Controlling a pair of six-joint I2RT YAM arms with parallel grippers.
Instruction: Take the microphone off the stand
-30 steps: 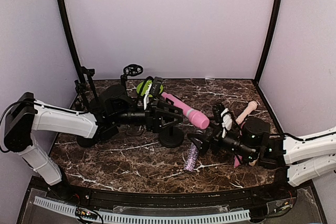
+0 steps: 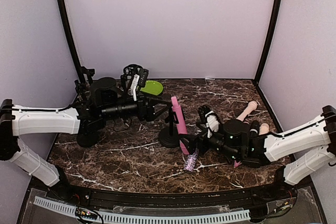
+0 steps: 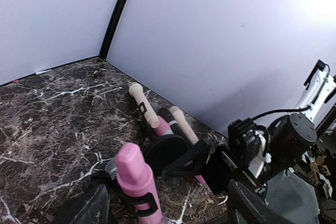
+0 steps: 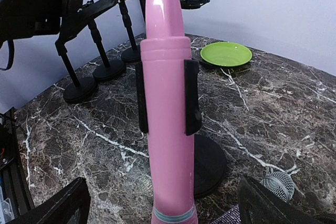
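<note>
A pink microphone (image 2: 179,121) (image 3: 137,179) (image 4: 168,129) stands nearly upright in the black clip of a stand (image 2: 165,138) (image 4: 210,161) with a round base. My left gripper (image 2: 160,109) is open just left of the microphone's top; in the left wrist view the microphone is ahead between the fingertips. My right gripper (image 2: 193,138) is open at the lower part of the microphone, which rises between its fingers in the right wrist view without visible grip.
A glittery microphone (image 2: 190,162) lies in front of the stand. More microphones (image 2: 247,111) lie at the right. Empty stands (image 4: 79,87) and a green plate (image 4: 226,53) are at the back left.
The pink microphone has swung from tilted to nearly upright in its clip. My left gripper has moved back to the left; my right gripper has shifted left toward the microphone's lower part.
</note>
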